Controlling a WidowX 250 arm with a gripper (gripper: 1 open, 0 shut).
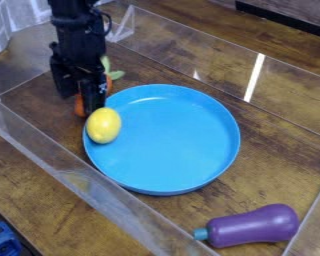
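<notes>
My black gripper (83, 92) has its open fingers low over the orange carrot (93, 100), at the upper left, hiding part of it. The carrot's green top (109, 70) shows behind the gripper. A yellow oval object (104, 125) rests on the left rim area of the blue plate (170, 140), just below the gripper.
A purple eggplant-like toy (252, 226) lies at the lower right, outside the plate. Clear bin walls border the wooden surface. There is bare wood to the right of the plate and at the lower left.
</notes>
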